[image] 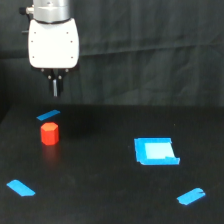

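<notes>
A red block with a hexagonal outline stands on the dark table at the left. Above and slightly behind it hangs my gripper, pointing down from the pale arm. Its fingers are small and dark here, so whether they are apart or together does not show. A clear gap separates the fingertips from the block. On the right half of the table lies a white square bordered by blue tape.
Strips of blue tape lie on the table: one behind the block, one at front left, one at front right. A dark curtain hangs behind. Bare table separates the block from the white square.
</notes>
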